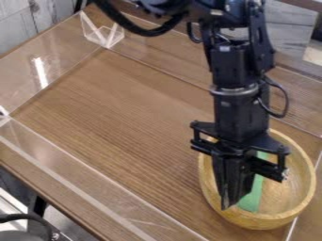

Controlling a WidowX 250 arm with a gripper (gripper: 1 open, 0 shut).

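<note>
My black gripper point(233, 188) points down into a tan bowl point(295, 204) at the lower right of the camera view, its narrow tips close together and shut. A green object point(251, 196) lies inside the bowl, partly hidden behind the gripper; I cannot tell whether the tips touch it.
The wooden table point(101, 122) is mostly clear to the left and centre. A clear plastic item point(101, 28) stands at the far upper left. A pale grey panel point(292, 33) is at the upper right, behind the arm.
</note>
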